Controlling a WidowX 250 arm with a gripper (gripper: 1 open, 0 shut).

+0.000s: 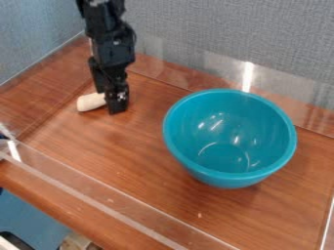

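Note:
My black gripper (109, 94) is low over the wooden table at the upper left, around the right part of a short pale object (90, 102) lying there. The fingers stand apart and open; whether they touch the object is unclear. The object's right part is hidden behind them.
A large teal bowl (229, 137) stands on the right half of the table (156, 205). A pale wall runs along the back. The middle and front of the table are clear, with the table's edge at the lower left.

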